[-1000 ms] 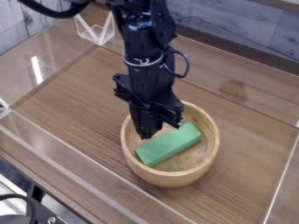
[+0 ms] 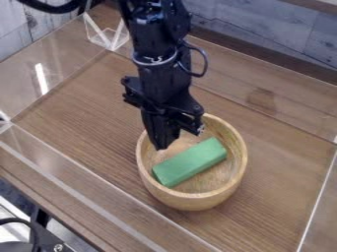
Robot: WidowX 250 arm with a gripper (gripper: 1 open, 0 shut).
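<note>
A light wooden bowl (image 2: 224, 193) sits at centre right of the table, with a green rectangular block (image 2: 190, 162) lying inside it. The dark robot gripper (image 2: 165, 140) hangs over the bowl's back-left part, above and behind the block. Its lower end is dark against its own body, so I cannot tell whether it is open or shut or whether anything is between its fingers.
The wooden tabletop (image 2: 66, 118) is clear to the left and right of the bowl. A darker plank surface (image 2: 263, 30) runs along the back right. Cables lie at the lower-left edge, and a white object is at the far left.
The gripper has moved slightly up and back, away from the green block. The bowl and block look unmoved.
</note>
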